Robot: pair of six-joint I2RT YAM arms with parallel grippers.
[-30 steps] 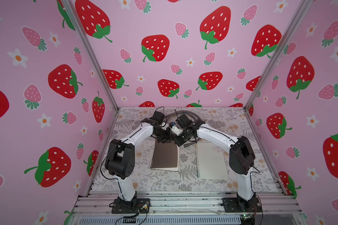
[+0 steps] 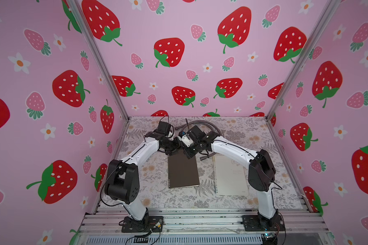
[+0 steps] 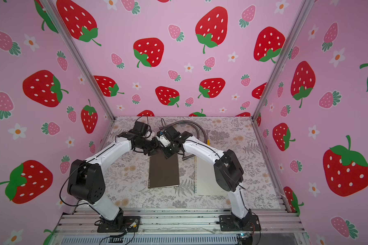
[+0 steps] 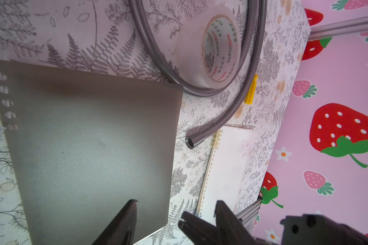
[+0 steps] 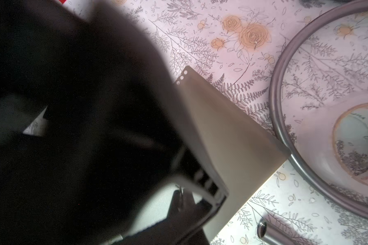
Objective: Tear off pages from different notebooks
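Observation:
Both grippers meet over the top of a dark-covered notebook (image 2: 183, 173) in the middle. My left gripper is part open above the dark cover, with no page visible between its fingertips. My right gripper (image 2: 189, 147) is beside it; its wrist view is mostly blocked by dark robot parts, so its fingertips and anything between them are hard to make out. A pale spiral notebook (image 2: 231, 179) lies open or uncovered to the right.
A coiled grey hose (image 4: 255, 49) and a roll of tape (image 4: 188, 49) lie behind the notebooks, with a small yellow object (image 4: 250, 89) beside the hose. The table's left and back-right areas are clear.
My left arm has moved left. The dark notebook has shifted and straightened toward the right and front. My right gripper has moved slightly left.

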